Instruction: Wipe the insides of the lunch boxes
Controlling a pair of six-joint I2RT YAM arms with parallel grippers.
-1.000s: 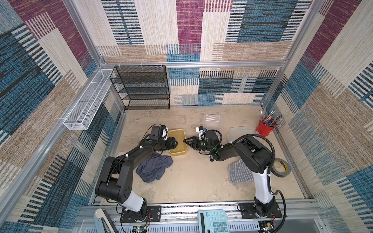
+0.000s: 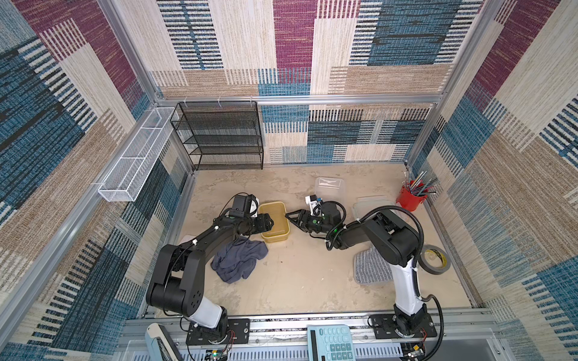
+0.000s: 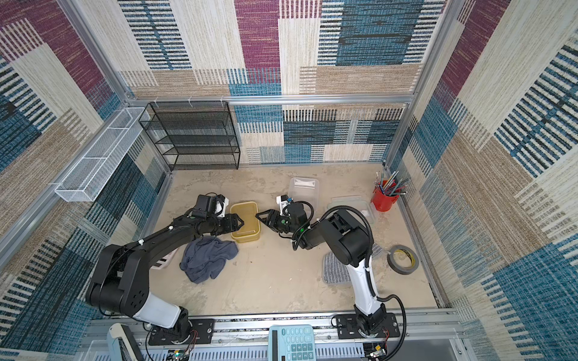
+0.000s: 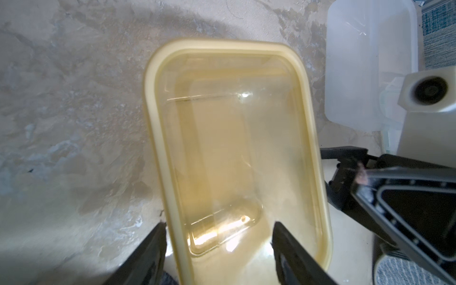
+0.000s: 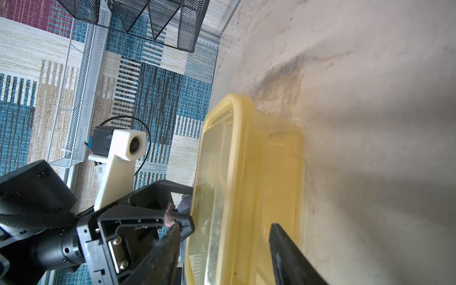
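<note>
A yellow lunch box [image 2: 275,219] stands at mid table between my grippers. In the left wrist view, the box [image 4: 237,142] lies below my left gripper, whose fingers are apart, one either side of its near left wall, nothing visibly clamped. My right gripper is open at the box's right side, its fingers spread about the wall [image 5: 237,171]. A dark blue cloth [image 2: 237,258] lies crumpled in front of my left gripper. A clear container [image 2: 329,189] stands behind, to the right.
A red cup of utensils [image 2: 410,198], another clear container [image 2: 370,204], a grey striped cloth [image 2: 370,267] and a tape roll [image 2: 427,264] are on the right. A black wire rack [image 2: 216,138] is at the back left. The front centre is clear.
My left gripper has shifted slightly at the box. The box has hardly moved. The right arm is almost still.
</note>
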